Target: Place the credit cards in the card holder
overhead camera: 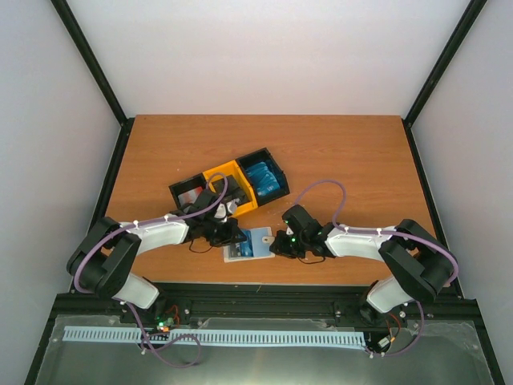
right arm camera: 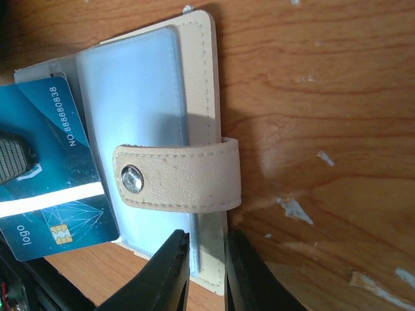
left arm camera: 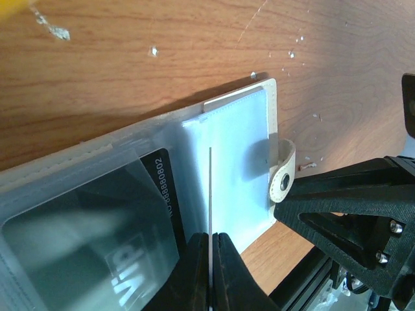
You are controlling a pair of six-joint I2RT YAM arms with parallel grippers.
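The open card holder (overhead camera: 262,233) lies on the table between my grippers, with clear pockets and a beige snap strap (right arm camera: 188,178). My right gripper is shut on the holder's edge beside that strap. A blue credit card (right arm camera: 71,168) stands over the holder, and my left gripper is shut on it. From the left wrist it shows only as a thin upright edge. Behind it, a dark card (left arm camera: 84,233) with a printed number sits under the clear pocket. Whether the blue card's lower edge touches the pocket cannot be told.
A divided tray stands behind the holder: a black bin (overhead camera: 280,178) with blue cards, a yellow bin (overhead camera: 215,172) with dark cards, and another black bin (overhead camera: 175,188) at left. The table's right and far parts are clear.
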